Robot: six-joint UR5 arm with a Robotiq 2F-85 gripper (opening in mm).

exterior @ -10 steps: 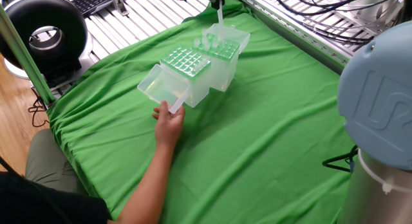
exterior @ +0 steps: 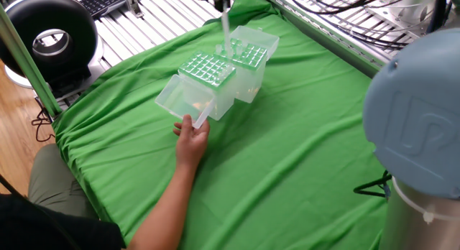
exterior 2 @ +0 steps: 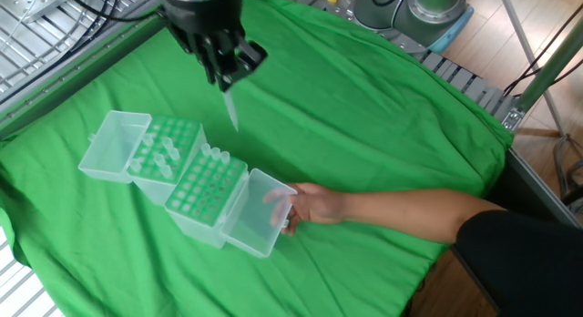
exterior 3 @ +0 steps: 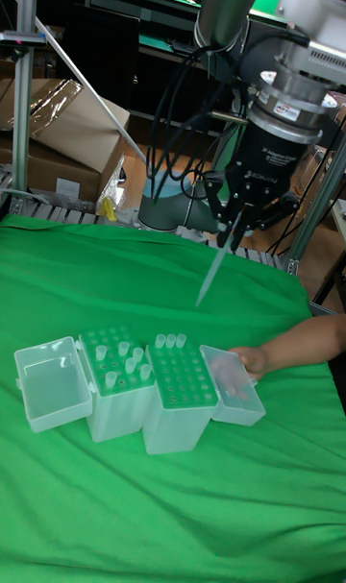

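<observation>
Shut on a long translucent pipette tip, my gripper hangs above the table, behind two tip boxes in exterior view 3. The pipette tip slants downward, its narrow end free in the air, clear of both racks. One box has a green rack with several tips standing scattered in it. The other box has a green rack with a short row of 3 tips along one edge and otherwise empty holes. Both lids are open: one lid on the left, the other lid on the right.
A person's hand holds the right-hand lid, with the forearm reaching across the cloth. The wrinkled green cloth is bare around the boxes. A black round object stands beyond the cloth.
In exterior view 1 the gripper and its tip have shifted left, and the tip now appears lower, in front of the racks. The boxes have hardly moved; the person's hand has shifted slightly.
</observation>
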